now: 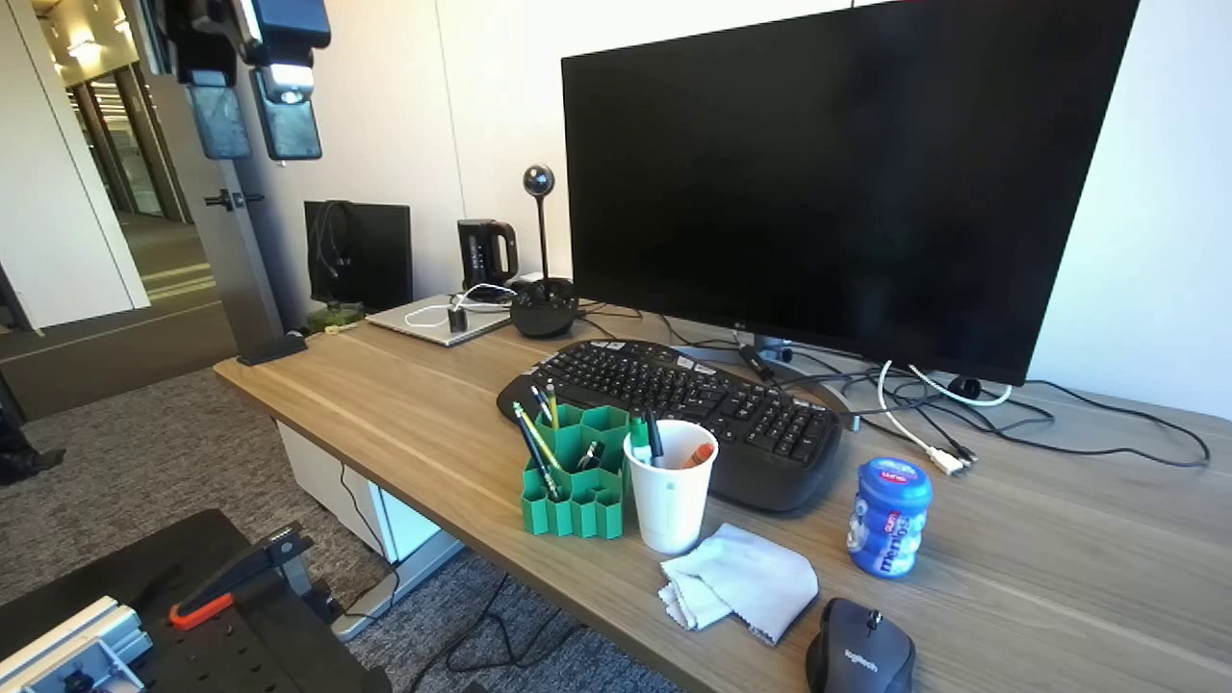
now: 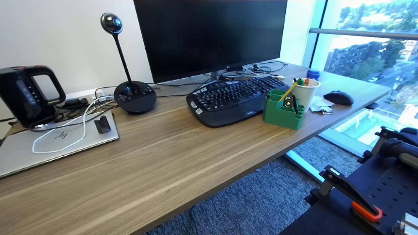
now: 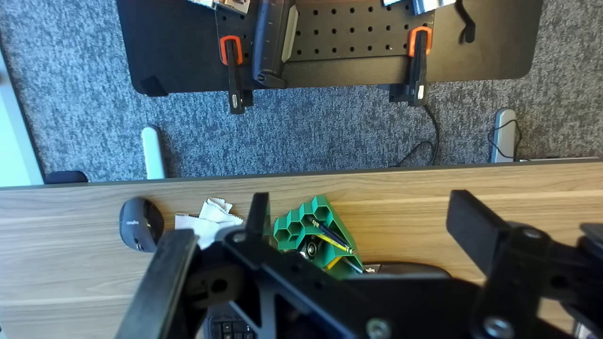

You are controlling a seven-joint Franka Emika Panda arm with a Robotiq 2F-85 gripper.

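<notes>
High above the desk, at the upper left of exterior view 1, my gripper (image 1: 261,156) hangs open with nothing between its fingers. In the wrist view its two dark fingers stand wide apart above the desk. Below them is a green honeycomb holder (image 3: 289,230) with pens and pencils in it. A white cup (image 1: 672,508) with markers inside stands beside the green holder (image 1: 574,519); the gripper hides it in the wrist view. A grey-white cloth (image 1: 745,577) lies folded near the front edge. To its right are a blue gum bottle (image 1: 889,520) and a dark mouse (image 1: 860,653).
A black keyboard (image 1: 693,398) lies behind the holder, under a large monitor (image 1: 832,185). Loose cables trail at the right rear. A kettle (image 2: 27,96), a closed laptop (image 2: 58,156) and a camera stand (image 2: 135,98) occupy the far left. The left front desk is clear.
</notes>
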